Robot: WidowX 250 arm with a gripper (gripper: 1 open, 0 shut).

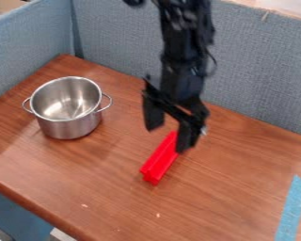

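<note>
A red bar-shaped object [158, 164] lies diagonally on the wooden table [116, 198], right of centre. My black gripper [171, 126] hangs just over its upper end, fingers apart and open, partly blurred; whether it touches the bar I cannot tell. A steel pot [68, 113] with two handles stands on the left, empty as far as shows.
A light blue strip [290, 209] lies at the right edge. Grey-blue padded walls [254, 66] border the table at the back and left. The front of the table is clear.
</note>
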